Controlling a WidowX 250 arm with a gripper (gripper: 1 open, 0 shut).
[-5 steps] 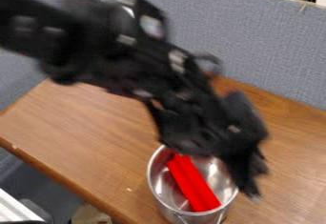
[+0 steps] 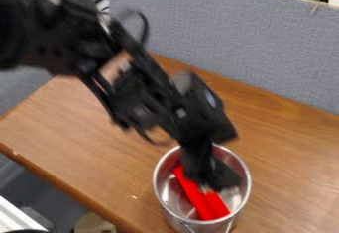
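Note:
A silver metal pot (image 2: pixel 233 203) stands on the wooden table at the lower centre, with a red elongated object (image 2: pixel 199 198) lying inside it. The black gripper (image 2: pixel 212 177) reaches down from the upper left, its tip inside the pot over the red object. The fingers are blurred and dark, so whether they are open or shut on anything cannot be seen.
The wooden table (image 2: pixel 79 138) is clear to the left and right of the pot. A grey padded partition (image 2: pixel 239 34) runs along the back. The table's edge is at the lower left.
The gripper has moved left from beside the pot's right rim and down into the pot.

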